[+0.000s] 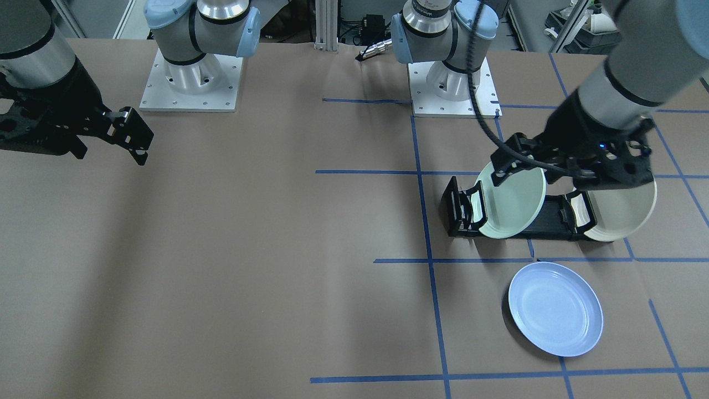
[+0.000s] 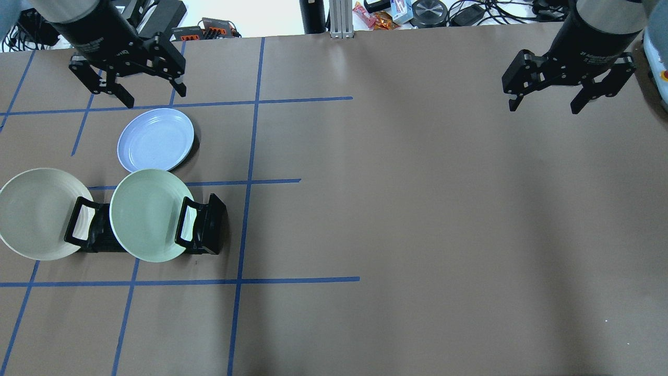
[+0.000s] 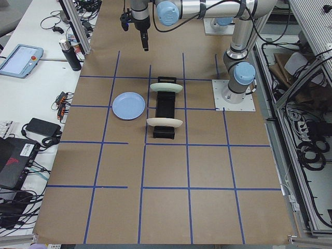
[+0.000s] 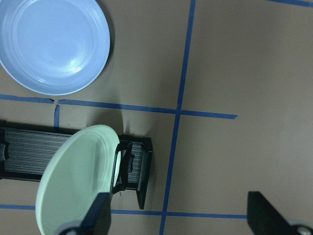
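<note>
A black rack (image 1: 460, 213) holds a pale green plate (image 1: 508, 203) and a cream plate (image 1: 625, 213), both tilted upright. A blue plate (image 1: 555, 307) lies flat on the tiled table. My gripper stands open above the rack in the wrist view, with the green plate under one finger and bare table under the other; nothing shows held. In the front view its black housing partly covers both racked plates.
A second black gripper (image 1: 113, 133) hangs at the left of the front view. Two other arm bases stand at the back. The middle of the table (image 1: 266, 252) is clear.
</note>
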